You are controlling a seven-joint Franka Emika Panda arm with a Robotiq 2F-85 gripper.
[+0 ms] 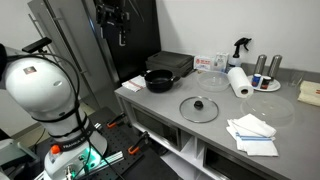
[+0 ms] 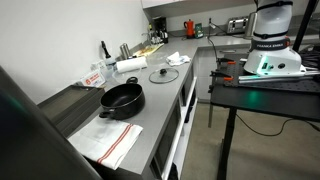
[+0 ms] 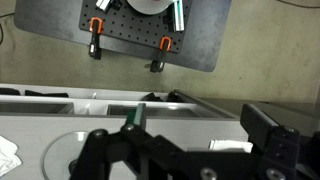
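Observation:
High at the upper left of exterior view 1, my gripper point(image 1: 122, 40) hangs in the air, well clear of the counter. In the wrist view its dark fingers stand wide apart along the bottom edge, open with nothing visible between them. A black pot point(image 1: 166, 73) without a lid stands on the grey counter point(image 2: 150, 122). The glass lid point(image 1: 199, 108) lies flat on the counter, apart from the pot. A folded white towel point(image 1: 252, 135) lies farther right; another white cloth point(image 2: 108, 142) is beside the pot.
Along the wall stand a paper towel roll point(image 1: 239, 81), a spray bottle point(image 1: 241, 50) and metal canisters point(image 1: 273, 66). A clear bowl point(image 1: 211, 84) sits behind the lid. A dark box point(image 1: 172, 65) is behind the pot. Bare counter surrounds the lid.

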